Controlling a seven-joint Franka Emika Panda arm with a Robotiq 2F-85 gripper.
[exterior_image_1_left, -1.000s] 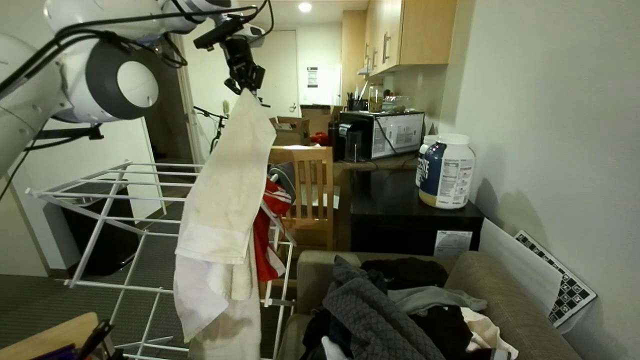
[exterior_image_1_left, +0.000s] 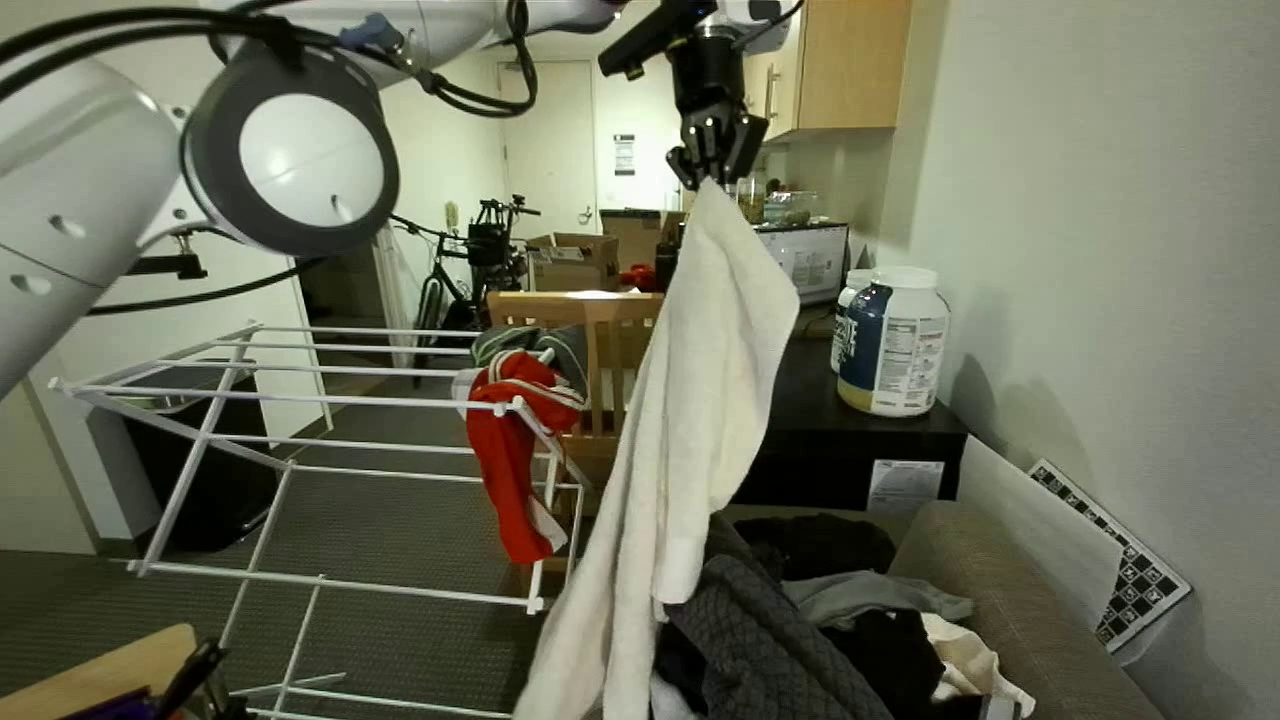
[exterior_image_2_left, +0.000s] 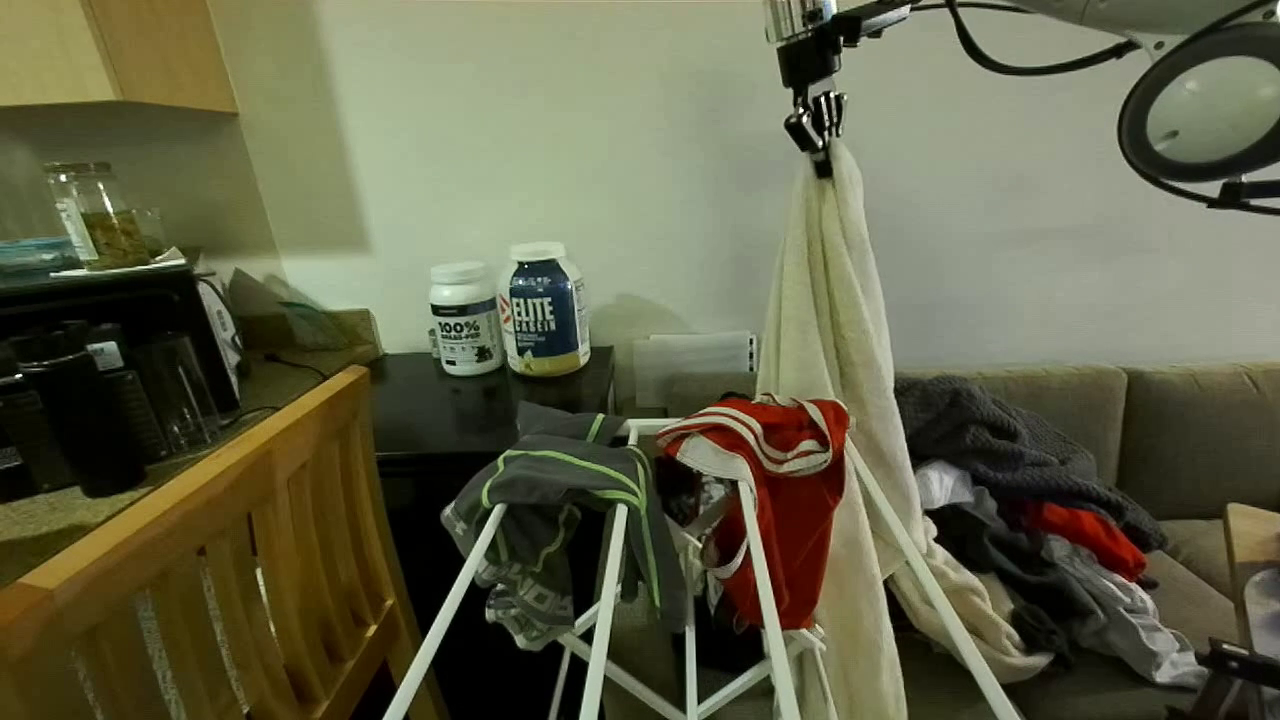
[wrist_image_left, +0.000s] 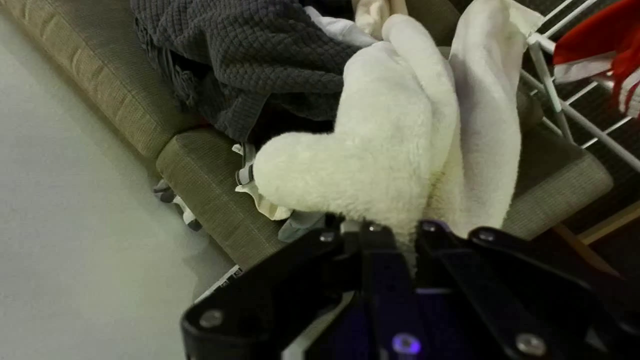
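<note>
A long cream towel (exterior_image_1_left: 720, 324) hangs from my gripper (exterior_image_1_left: 713, 180), which is shut on its top end. In exterior view 2 the towel (exterior_image_2_left: 828, 288) drops behind the white drying rack (exterior_image_2_left: 606, 600), near the wall and the couch. The wrist view has the towel (wrist_image_left: 384, 132) bunched just beyond the fingers (wrist_image_left: 384, 270), folds falling away below. The rack (exterior_image_1_left: 360, 402) stands left of the towel in exterior view 1. A red garment (exterior_image_2_left: 798, 528) and a grey garment with green trim (exterior_image_2_left: 564, 492) are draped over its near end.
A pile of clothes with a dark grey quilted piece (exterior_image_1_left: 768, 612) lies on the couch (exterior_image_1_left: 1020, 600). Two tubs, the larger one blue (exterior_image_2_left: 546, 312), stand on a black cabinet (exterior_image_2_left: 402, 402). A wooden chair (exterior_image_2_left: 276, 540) is beside the rack. Several rack bars are bare.
My gripper has carried the towel to the right in exterior view 1, from in front of the rack to over the couch side. The red garment is now less covered.
</note>
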